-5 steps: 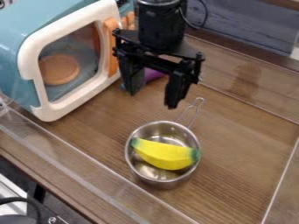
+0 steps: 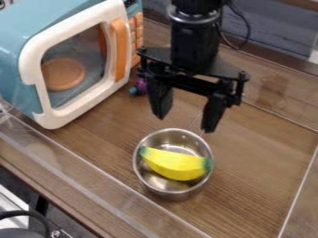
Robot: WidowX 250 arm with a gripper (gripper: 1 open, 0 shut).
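Observation:
My black gripper hangs open above the table, higher and further back than a steel bowl, with nothing seen between its fingers. A yellow banana-like object with green tips lies inside the bowl. Behind my gripper, at its left, a small purple object is partly hidden.
A blue and white toy microwave with a brown disc inside stands at the upper left. The wooden table is clear to the right. A grey wall closes the back; dark cables lie at the lower left.
My gripper has moved right and slightly forward, away from the microwave, with its fingers lower at one side. The bowl and the yellow object have not moved.

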